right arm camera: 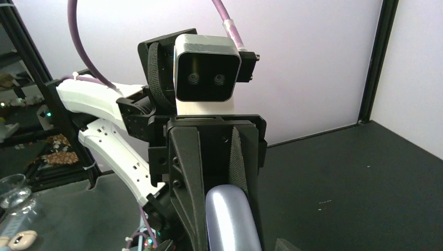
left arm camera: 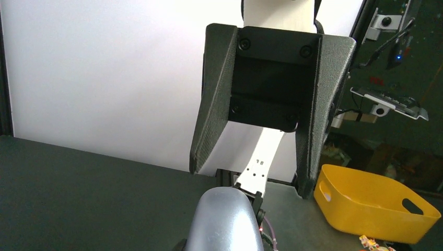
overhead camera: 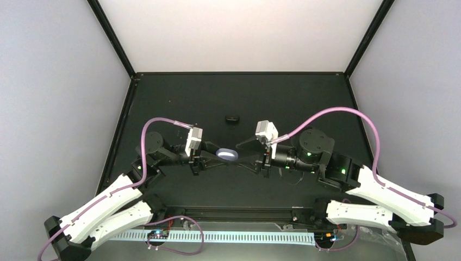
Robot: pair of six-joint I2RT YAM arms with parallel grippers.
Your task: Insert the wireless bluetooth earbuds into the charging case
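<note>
A closed, silvery-lavender charging case point(overhead camera: 226, 154) is held above the table in my left gripper point(overhead camera: 219, 156), which is shut on it. In the left wrist view the rounded end of the case point(left arm camera: 224, 219) points out towards my right gripper. That gripper is open, its two fingers spread wide with nothing between them. From the right wrist view, the case point(right arm camera: 230, 217) sits between the left gripper's fingers point(right arm camera: 189, 172), facing me. In the top view the right gripper's fingertips are just right of the case, apart from it. No earbud shows now.
A small black object point(overhead camera: 232, 118) lies on the dark table behind the grippers. A yellow basket point(left arm camera: 373, 201) stands beyond the work area in the left wrist view. The back of the table is otherwise clear.
</note>
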